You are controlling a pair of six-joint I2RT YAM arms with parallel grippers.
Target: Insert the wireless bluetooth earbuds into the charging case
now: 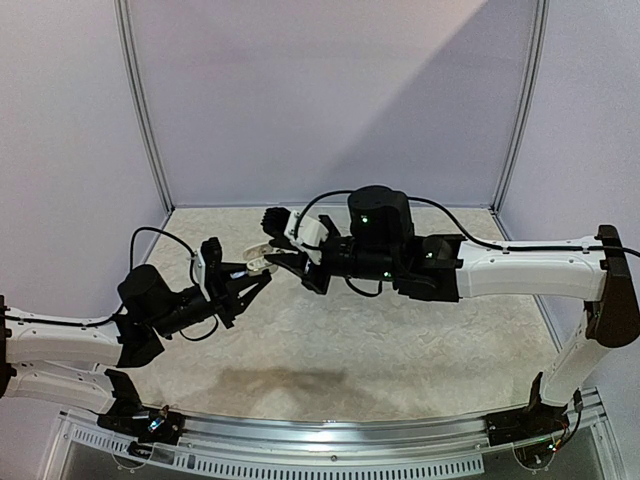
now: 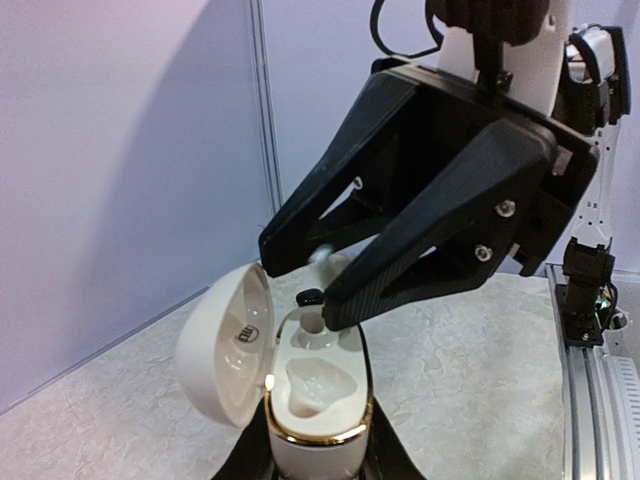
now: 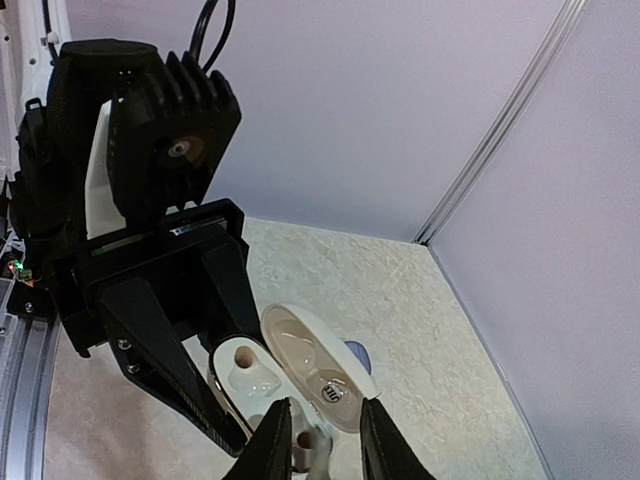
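The white charging case (image 2: 320, 380) with a gold rim stands upright in my left gripper (image 1: 260, 278), which is shut on it. Its rounded lid (image 2: 225, 345) hangs open at the left. Both earbud slots look empty in the left wrist view. Directly over the case, my right gripper is open, its fingertips apart near the upper slot. A blurred white streak, apparently the earbud (image 3: 320, 455), shows between those fingers in the right wrist view. A faint blur is also visible there from the left wrist; whether it touches a finger or the case is unclear.
Both arms meet above the left-centre of a pale tabletop (image 1: 400, 350), which is otherwise bare. Grey walls (image 1: 330, 100) enclose it at the back and sides. A small bluish thing (image 3: 359, 356) shows behind the lid.
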